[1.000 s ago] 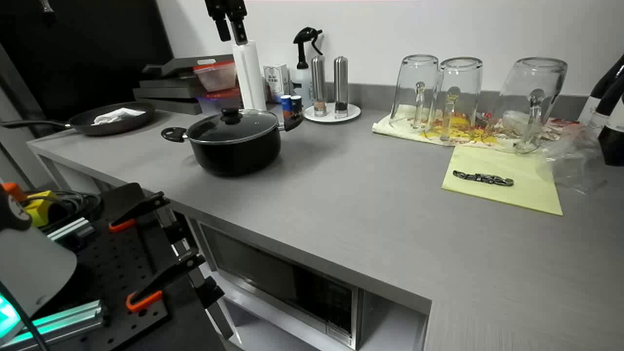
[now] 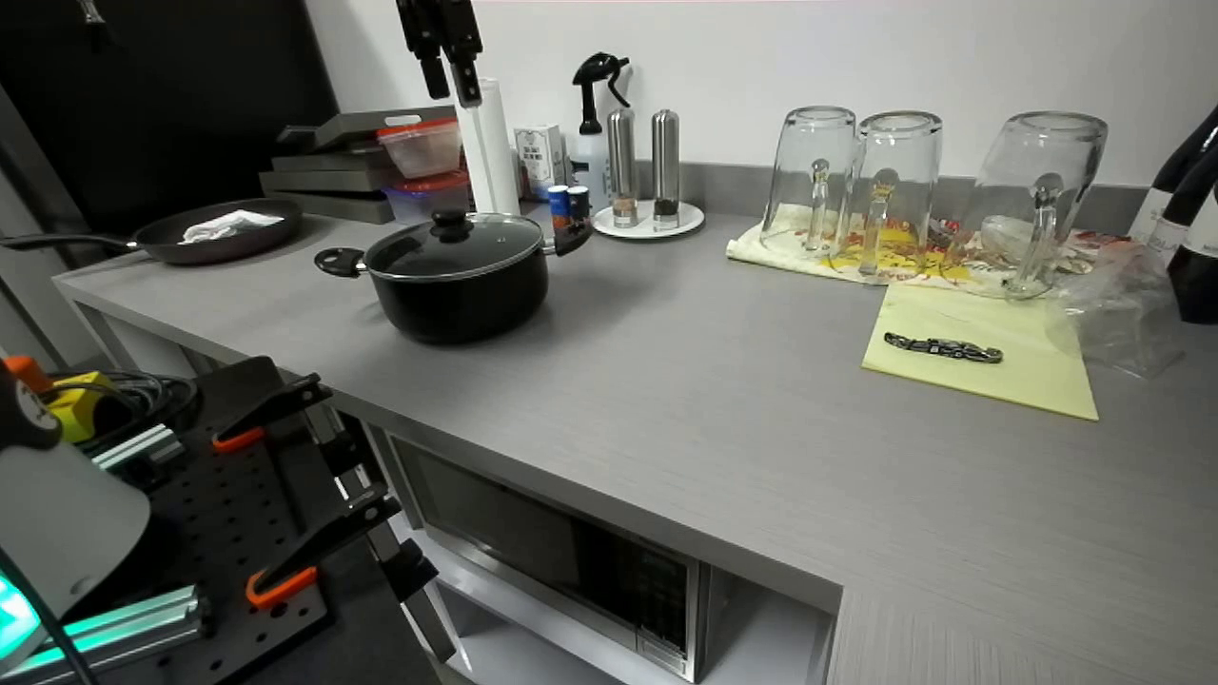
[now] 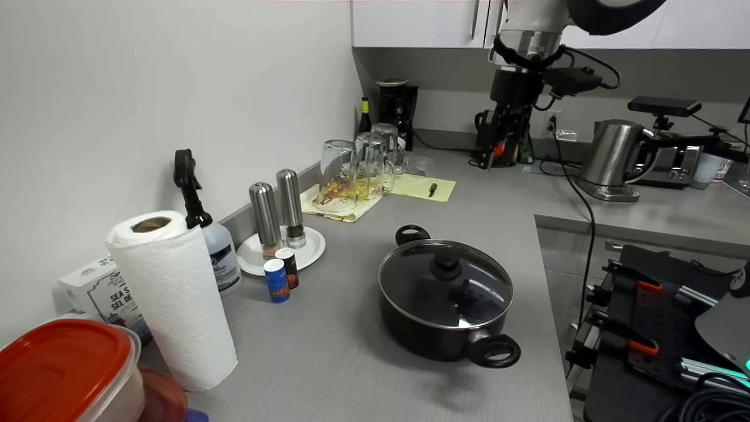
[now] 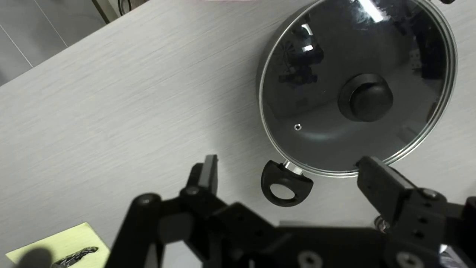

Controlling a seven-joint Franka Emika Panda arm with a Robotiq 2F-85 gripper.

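A black pot with a glass lid stands on the grey counter, its lid on and topped by a round black knob. In the wrist view one of its loop handles lies between and beyond my fingertips, with bare counter around it. My gripper is open, its fingers wide apart and holding nothing. Exterior view 1 has the gripper high at the top, in front of the paper towel roll. From exterior view 2 the gripper hangs beyond the pot.
Two metal mills stand on a white plate behind the pot. Upturned glass mugs rest on a cloth. A corkscrew lies on a yellow sheet. Left sits a frying pan. The counter's middle is clear.
In exterior view 1 my gripper has dropped slightly and shifted a little. It is still open. The pot and other objects have not moved.
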